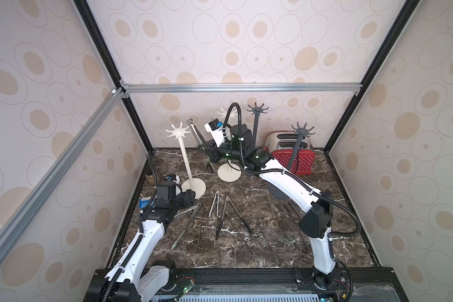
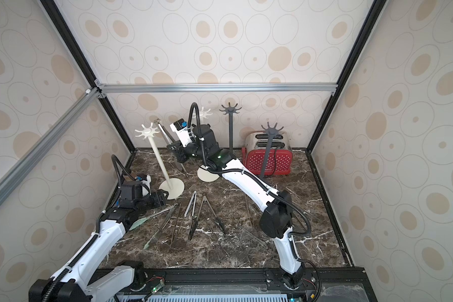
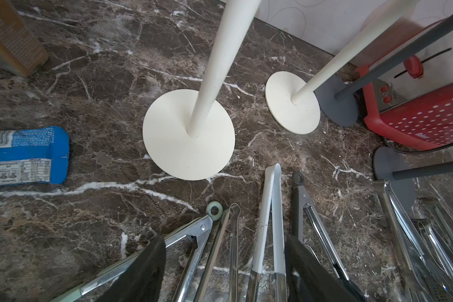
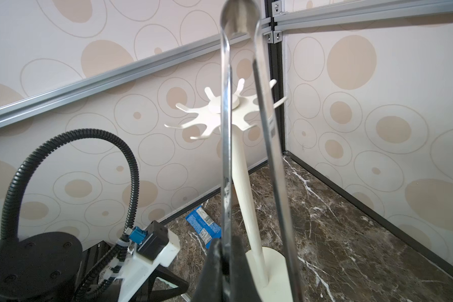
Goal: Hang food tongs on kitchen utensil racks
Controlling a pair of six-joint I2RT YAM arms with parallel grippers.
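Steel food tongs [image 4: 272, 146] stand upright, looped end at the top, with my right gripper shut on one of their legs. In the right wrist view they are in front of the nearer white rack [image 4: 242, 176], and the loop rises above its hooks. From the top left view, the tongs [image 1: 191, 125] are just right of that rack's hooks [image 1: 178, 131]; no contact can be made out. Low beside the rack's base [image 3: 173, 151], my left gripper is open with nothing gripped. Several other tongs [image 3: 264, 226] lie on the table below it.
A second white rack [image 1: 229, 172] and two dark grey racks [image 1: 256, 118] stand farther back and right. By the right grey rack is a red toaster [image 1: 302, 156]. A blue packet [image 3: 30, 156] lies left of the nearer rack. Tongs cover much of the middle table.
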